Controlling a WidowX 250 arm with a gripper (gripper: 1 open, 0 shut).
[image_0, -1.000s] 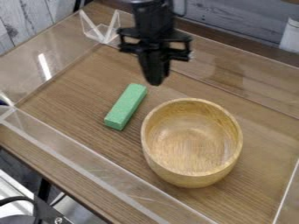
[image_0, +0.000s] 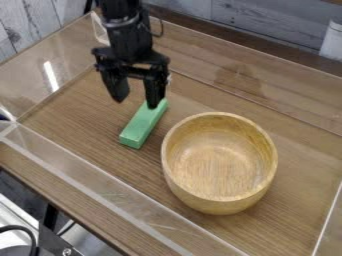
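Note:
A green rectangular block (image_0: 140, 124) lies flat on the wooden table, left of a large round tan bowl (image_0: 218, 160), which looks empty. My black gripper (image_0: 135, 92) hangs over the upper end of the block, open, its two fingers apart and pointing down with nothing visible between them.
The wooden tabletop (image_0: 267, 95) is clear at the back right and on the left. A white cylindrical object (image_0: 335, 38) stands at the far right back edge. Black cables show at the lower left, beyond the table's edge.
My gripper has moved down and left, from behind the block to just over its far end. The block and bowl have not moved.

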